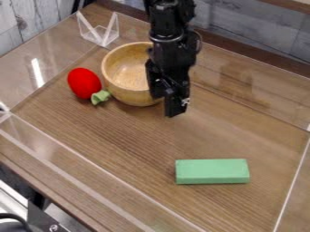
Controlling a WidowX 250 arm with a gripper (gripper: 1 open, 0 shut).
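Observation:
The black robot gripper (pixel 169 98) reaches down from the top centre, over the right side of a round yellow bowl (pixel 125 68). Whether it is open or shut, or holds anything, is hard to tell. A red object with a green part (pixel 85 84) lies left of the bowl. A green block (pixel 212 171) lies at the front right of the wooden table.
A clear plastic piece (pixel 98 27) sits at the back left, and another (pixel 4 112) at the left edge. The middle and right of the table (pixel 145 163) are largely free.

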